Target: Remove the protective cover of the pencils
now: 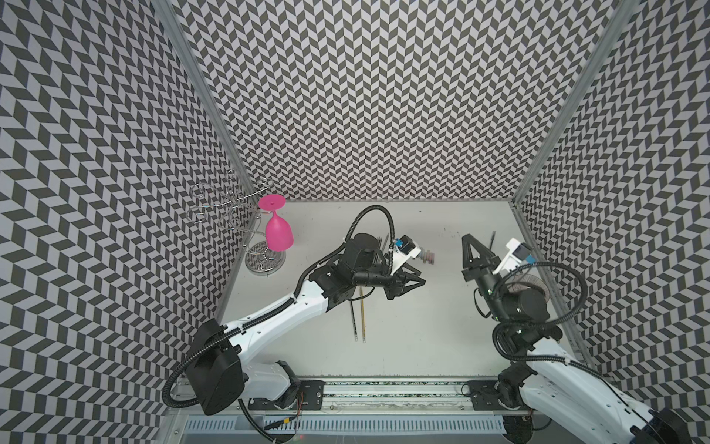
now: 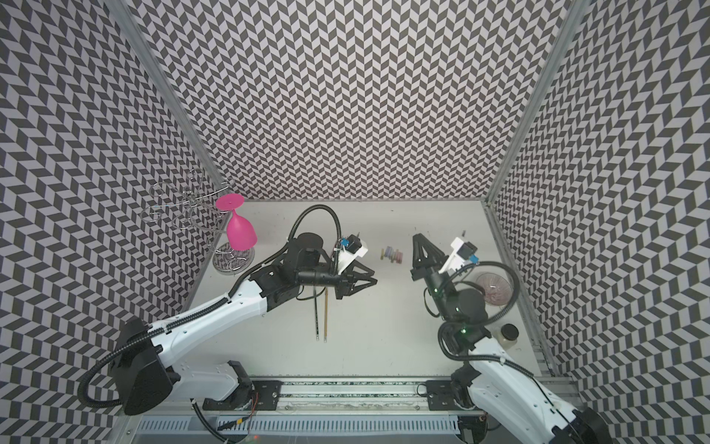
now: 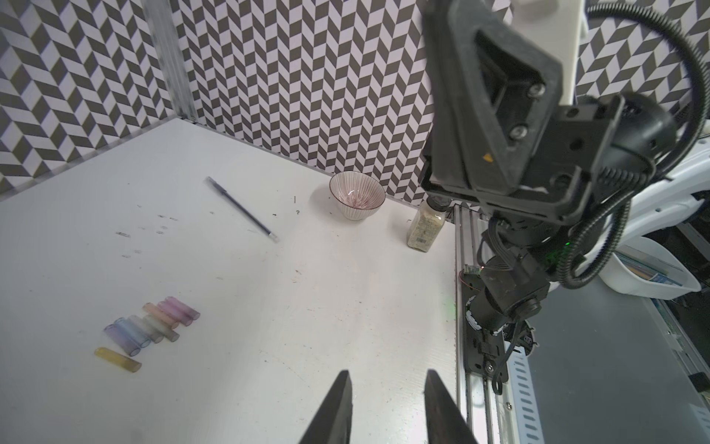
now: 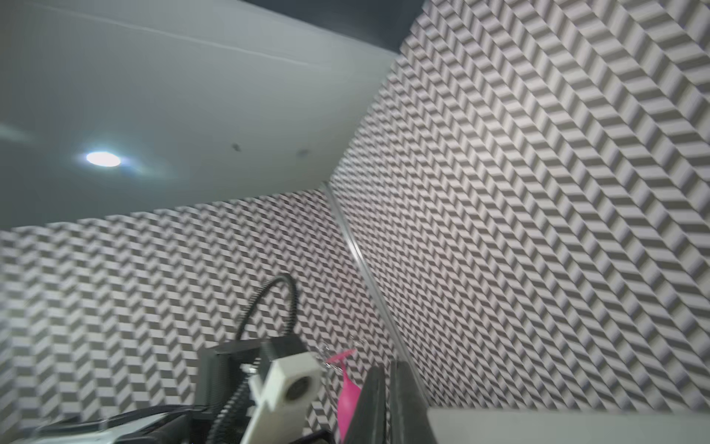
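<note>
Several coloured translucent caps (image 3: 150,328) lie loose in a cluster mid-table. A dark pencil (image 3: 242,208) lies on the back-right of the table in the left wrist view. Two more pencils, one dark (image 2: 316,318) and one yellow (image 2: 325,318), lie under my left arm, near left of the table. My left gripper (image 2: 369,275) is open above the table, left of the caps, nothing between its fingers. My right gripper (image 2: 416,250) is raised right of the caps, nearly shut, with no object visible in it; the right wrist view is blurred.
A pink goblet (image 1: 279,229) hangs on a wire rack at the back left. A ribbed bowl (image 3: 356,196) and a jar (image 3: 425,225) stand at the right edge. The middle-front of the table is clear.
</note>
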